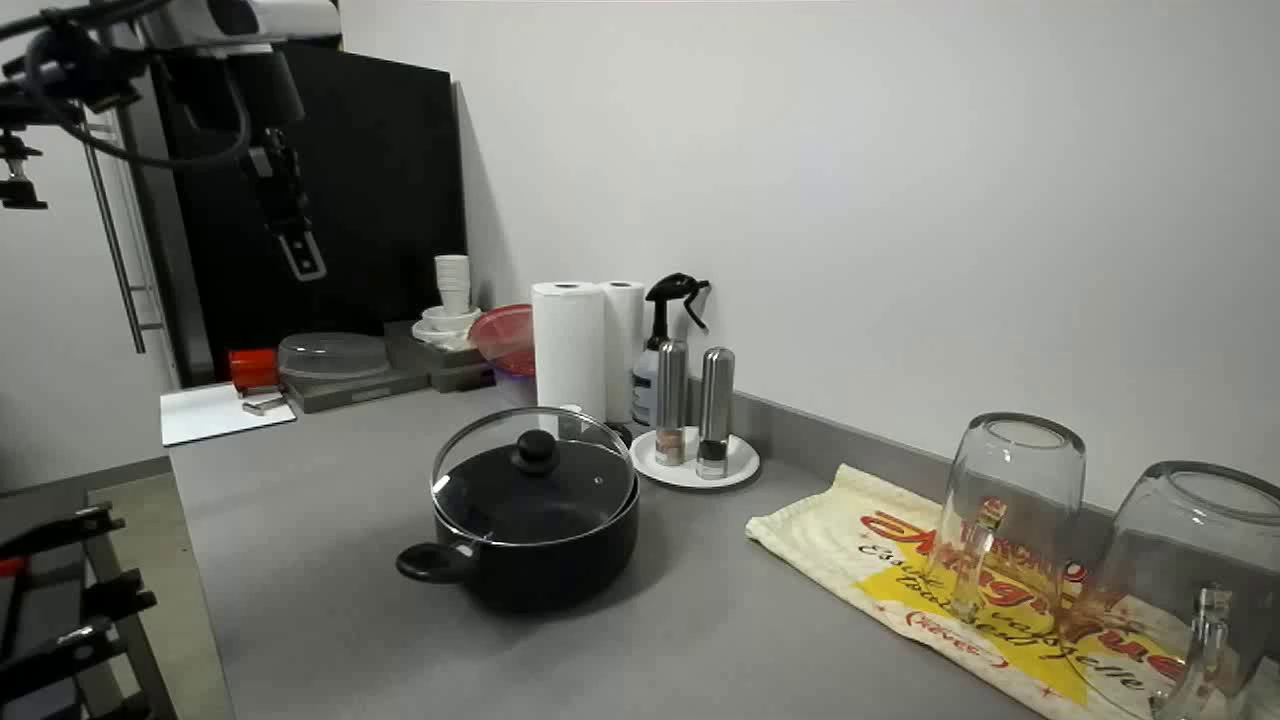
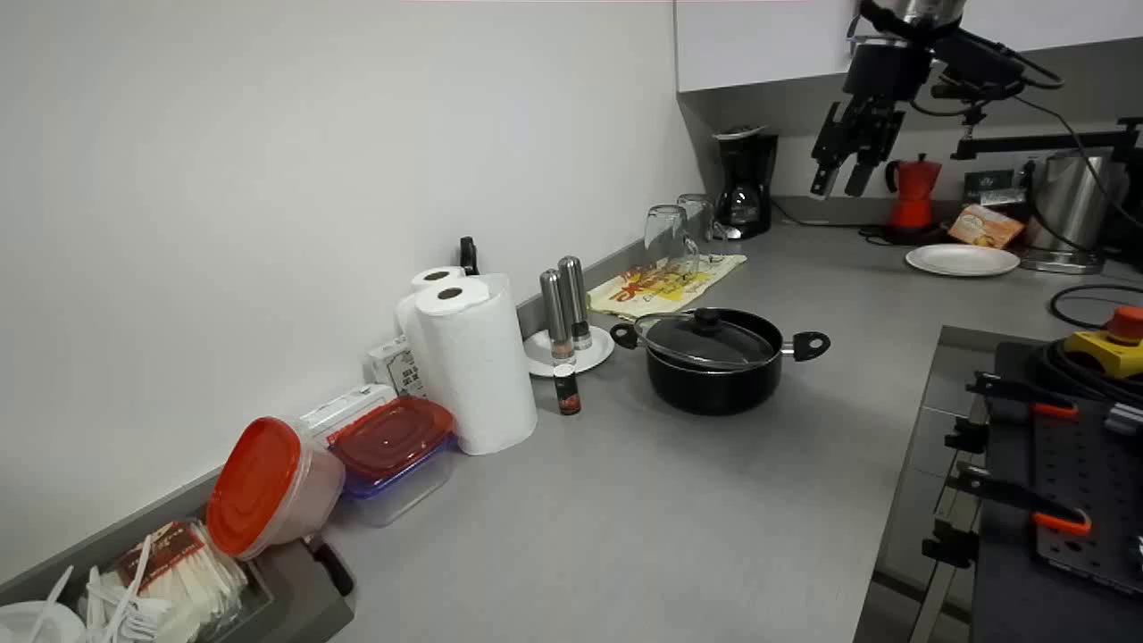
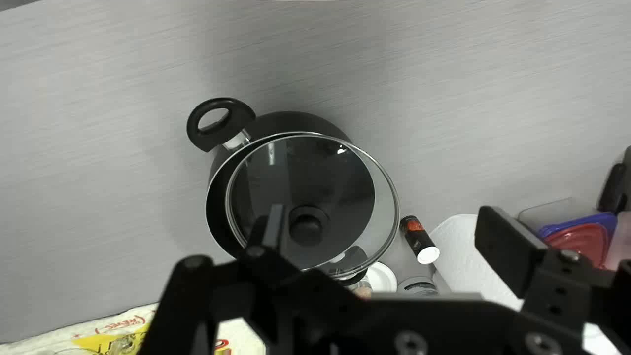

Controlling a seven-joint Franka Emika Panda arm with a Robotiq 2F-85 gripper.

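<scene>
On the grey counter stands a black pot with two loop handles. Its glass lid lies off-centre on top, tilted, leaving part of the pot's mouth uncovered. A round black knob sits in the lid's middle. High above the counter, clear of the pot, my gripper is open with nothing between its fingers. From the wrist view, looking down, the gripper has its fingers spread wide, one overlapping the lid near the knob and the other over the paper towels to the right.
Steel mills stand on a white plate behind the pot, with paper towel rolls nearby. Upturned glass mugs rest on a printed cloth. The counter's front area is free.
</scene>
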